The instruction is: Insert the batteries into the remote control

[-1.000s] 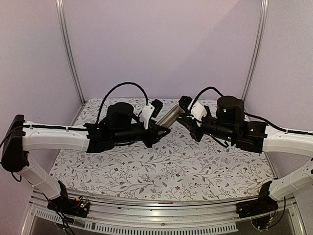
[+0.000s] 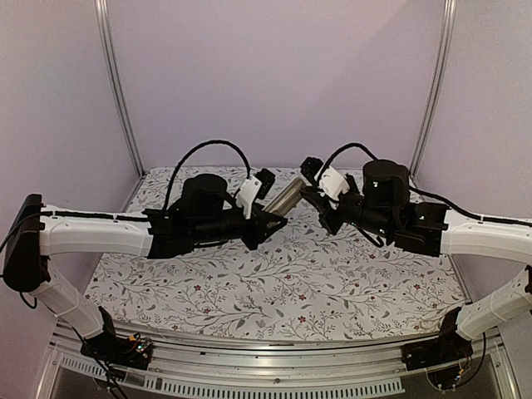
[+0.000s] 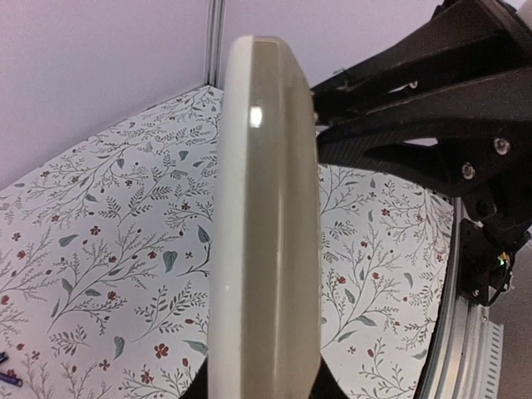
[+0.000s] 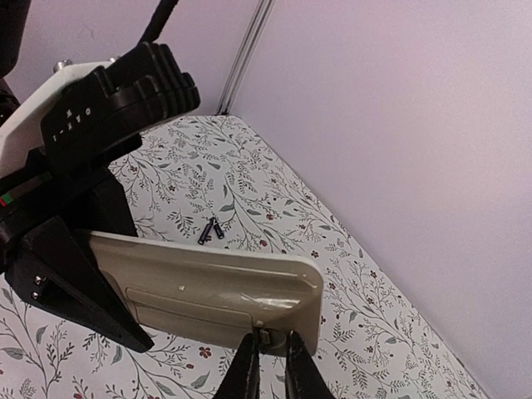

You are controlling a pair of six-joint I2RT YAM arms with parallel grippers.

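A pale, glossy remote control [image 2: 287, 198] is held slanted above the table, its lower end in my left gripper [image 2: 270, 224], which is shut on it. In the left wrist view the remote [image 3: 266, 208] stands upright between the fingers. My right gripper reaches the back of the remote [image 4: 208, 270], near one end of the battery cover outline [image 4: 191, 312]. Its fingertips are close together around a small dark, glinting piece at the remote's surface; exactly what it is cannot be made out. Two dark batteries [image 4: 211, 231] lie on the table.
The flower-patterned table [image 2: 283, 291] is largely bare, with free room in front of and behind the arms. Plain walls [image 2: 266, 83] enclose it, and a metal rail [image 2: 266, 366] runs along its front.
The right gripper has shifted slightly left at the remote's upper end. The left arm and the remote have stayed nearly still.
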